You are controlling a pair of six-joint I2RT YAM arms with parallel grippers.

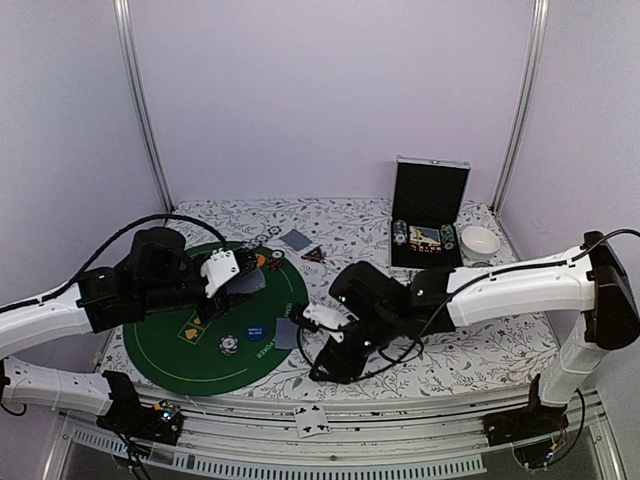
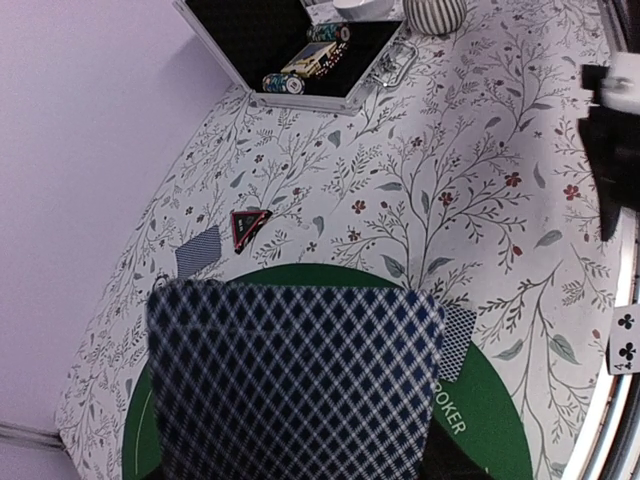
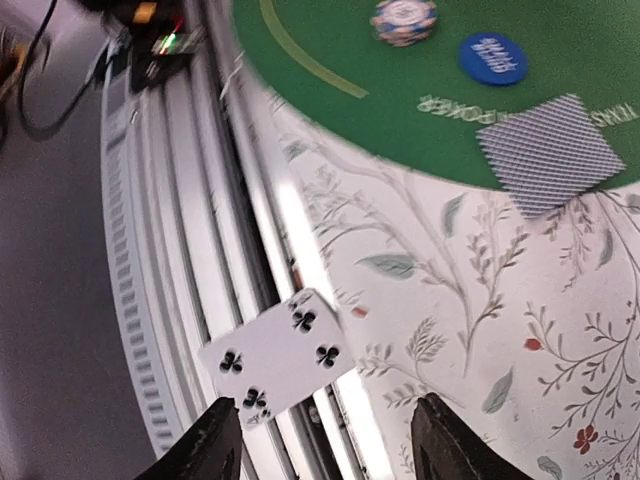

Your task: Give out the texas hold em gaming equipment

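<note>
The four of clubs lies face up on the metal rail along the table's front edge, partly beyond the tabletop; in the top view the card sits at the bottom centre. Just above it, toward the table, is my right gripper, its fingers apart with nothing between them. My left gripper is shut on the blue-backed card deck, held over the green poker mat. One face-down card rests across the mat's right edge.
Another face-down card lies at the back beside a red-black triangle. An open chip case and a white bowl stand back right. The mat holds a blue blind button and chips.
</note>
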